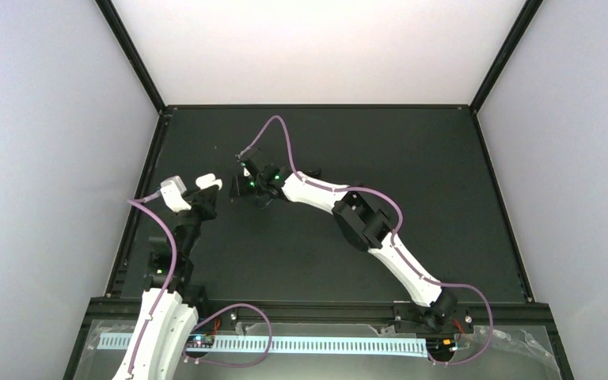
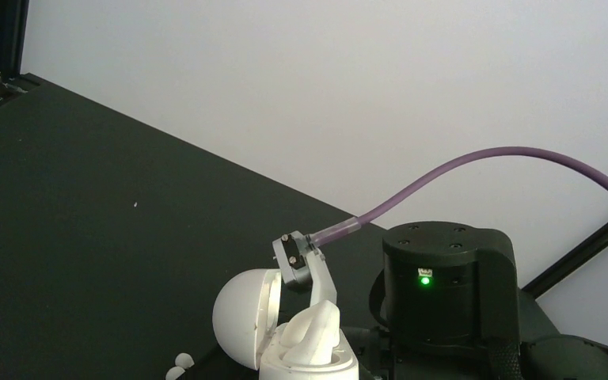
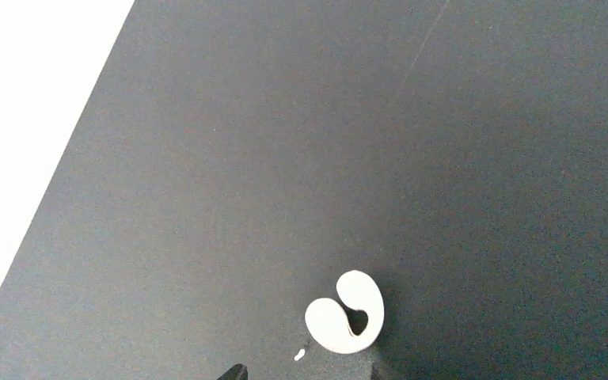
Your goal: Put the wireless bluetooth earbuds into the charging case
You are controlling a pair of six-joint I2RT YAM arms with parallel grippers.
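Note:
The white charging case (image 2: pixel 309 370) is at the bottom of the left wrist view, its round lid (image 2: pixel 239 318) raised. A white earbud (image 2: pixel 317 336) appears to sit in it. In the top view my left gripper (image 1: pixel 209 190) is shut on the case, which is held near the left side. The other earbud (image 3: pixel 370 305), a white C-shaped clip, lies on the black table. My right gripper is open just short of this earbud, its fingertips (image 3: pixel 233 373) wide apart at the lower edge of the right wrist view. Nothing is between them.
A tiny white speck (image 3: pixel 299 355) is beside the loose earbud. Purple cables (image 1: pixel 287 142) arch above both arms. The right half and back of the table (image 1: pixel 412 158) are clear.

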